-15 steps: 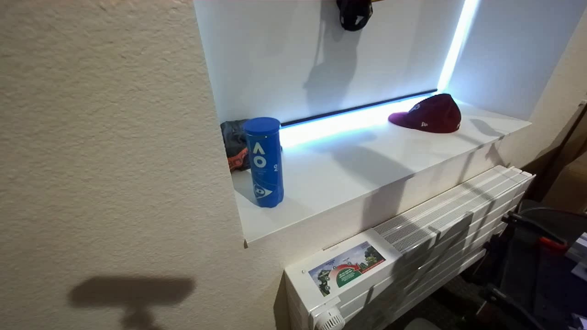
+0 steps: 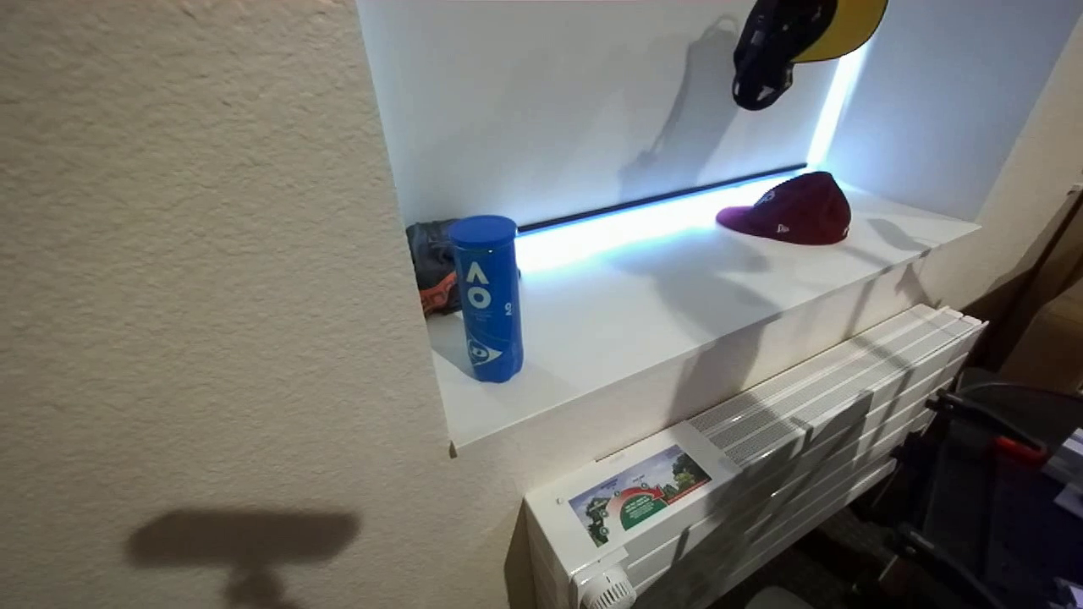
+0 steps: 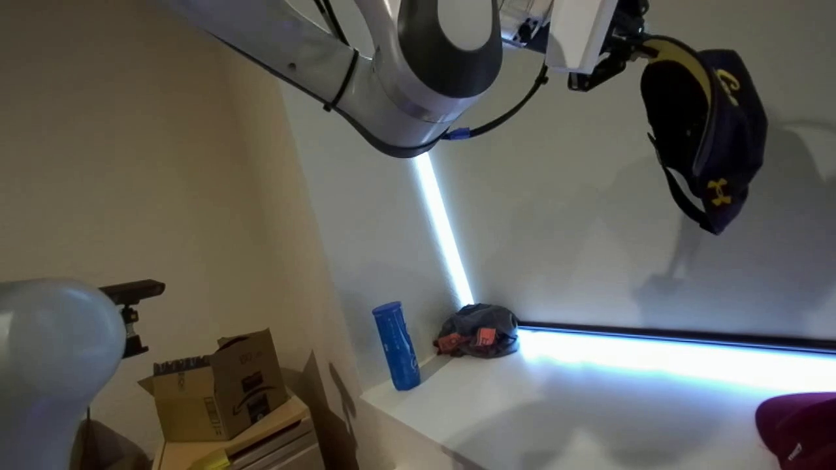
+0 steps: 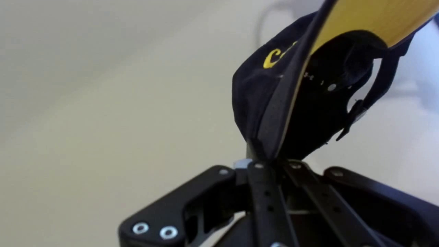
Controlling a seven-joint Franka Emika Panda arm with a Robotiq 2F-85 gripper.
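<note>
A dark navy cap [image 3: 740, 149] with yellow lettering and a yellow underbrim hangs in the air, its brim edge pinched by my gripper [image 3: 646, 48]. In the wrist view the fingers of my gripper are shut on that brim, and the cap [image 4: 263, 88] extends up and to the right of them. Exterior view 1 shows the cap [image 2: 777, 51] at the top, above the sill, with the gripper itself out of frame. A maroon cap [image 2: 797, 210] rests toward the sill's right end.
On the white sill [image 2: 619, 325], a blue ball can [image 2: 489, 304] stands upright at the left end, before a dark grey and orange cap [image 3: 478, 333]. The sill's middle is bare. Below runs a white radiator [image 2: 792, 386]. A cardboard box [image 3: 223, 391] sits off to the side.
In exterior view 1 the held navy cap has moved right and lower, showing more of its yellow underbrim. Its shadow has shifted right as well. The things on the sill stay put.
</note>
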